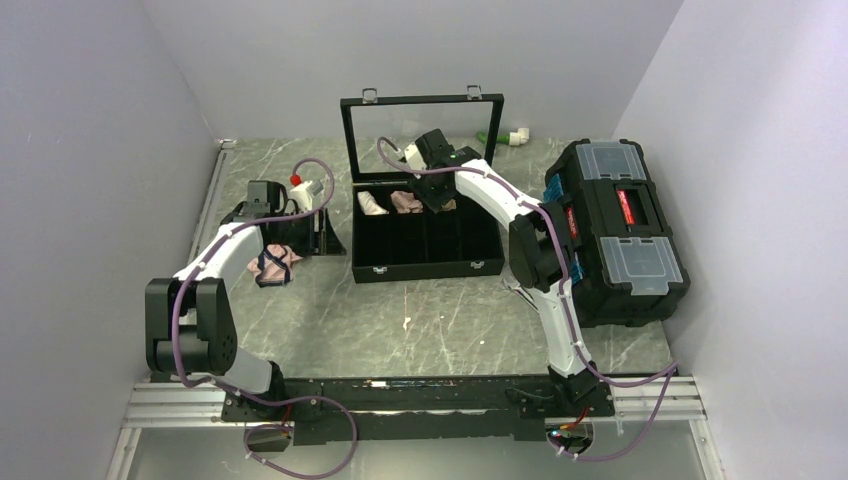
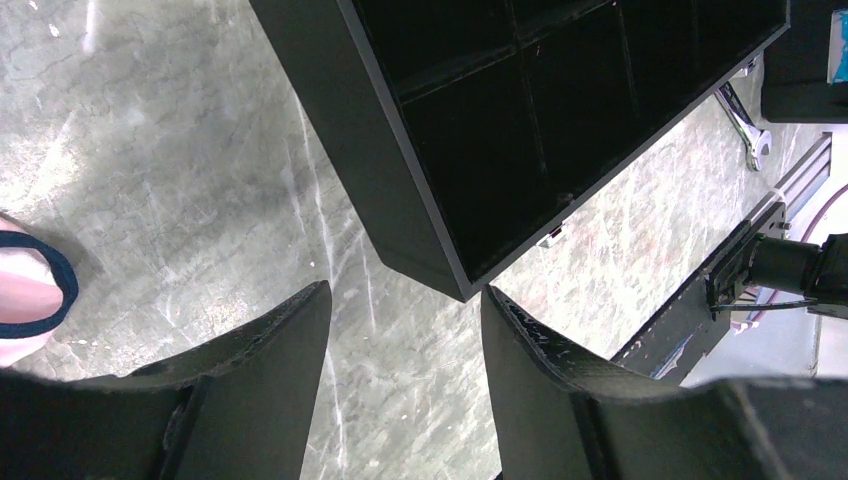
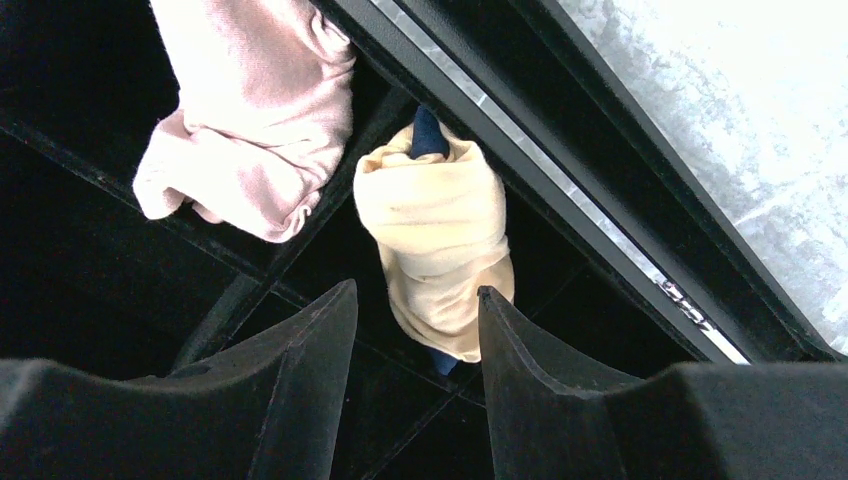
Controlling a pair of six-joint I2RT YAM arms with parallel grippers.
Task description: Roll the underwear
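Note:
A rolled cream underwear with dark blue ends [image 3: 435, 230] lies in a back compartment of the black box [image 1: 427, 270]. Over it my right gripper stands open, the roll showing between and beyond its fingertips without a grip on it. One compartment over is a pink roll [image 3: 255, 120]; a white roll [image 1: 371, 203] lies in the back left corner. Flat on the table, left of the box, is a pink underwear with navy trim [image 1: 273, 266], partly hidden by the left arm. My left gripper is open and empty beside the box's front left corner.
The box's clear lid [image 1: 423, 98] stands raised at the back. A black toolbox [image 1: 625, 230] fills the right side, with wrenches [image 2: 748, 130] near it. Green-and-white piping [image 1: 515, 137] lies behind. The table front is clear.

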